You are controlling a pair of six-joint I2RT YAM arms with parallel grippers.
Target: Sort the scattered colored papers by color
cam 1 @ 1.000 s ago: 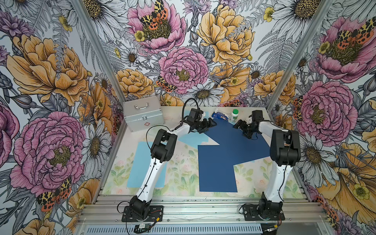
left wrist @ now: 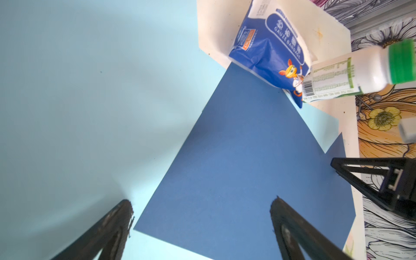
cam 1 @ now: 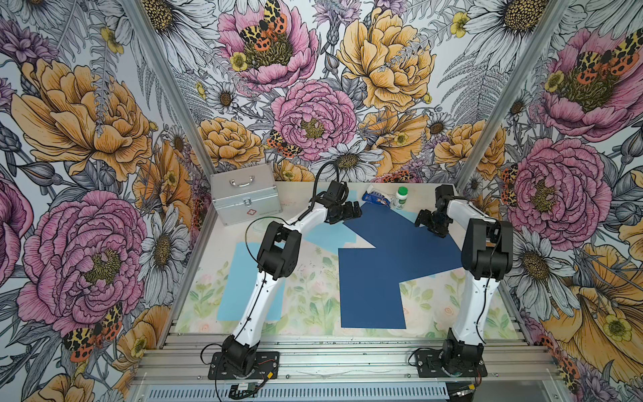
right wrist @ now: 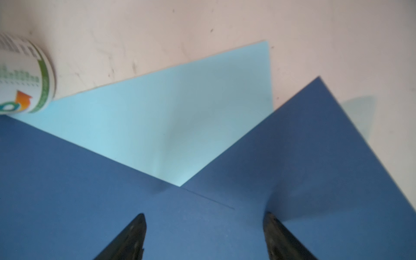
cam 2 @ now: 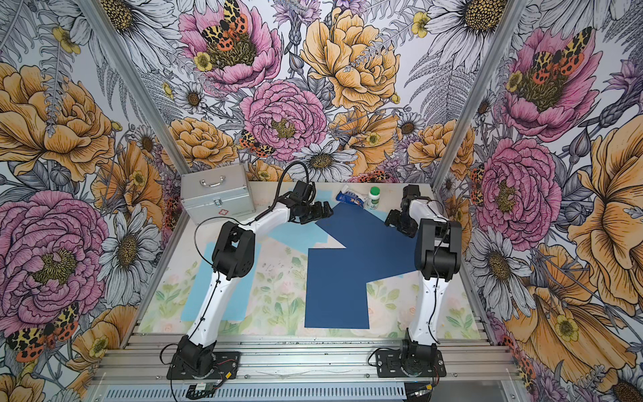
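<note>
Several dark blue sheets [cam 1: 371,288] overlap in the middle and right of the table. One light blue sheet [cam 1: 234,294] lies at the front left, partly behind the left arm; another light blue sheet [left wrist: 108,108] spreads under my left gripper. Part of a further light blue paper [right wrist: 173,108] peeks out at the back, beneath the dark blue. My left gripper is open, its fingers apart over the border between light and dark blue, holding nothing. Over the dark blue paper at the back right, my right gripper has its fingers apart with nothing visible between them.
A gauze bandage packet [left wrist: 273,47] and a white bottle with a green cap [left wrist: 346,73] stand at the back, touching or close to the papers. A silver case [cam 1: 245,194] occupies the back left. Bare table [cam 1: 311,294] shows at the front between the colours.
My right gripper has moved rightward, away from the bottle, uncovering some of the back light blue paper. The left gripper has shifted slightly left. The papers look unmoved.
</note>
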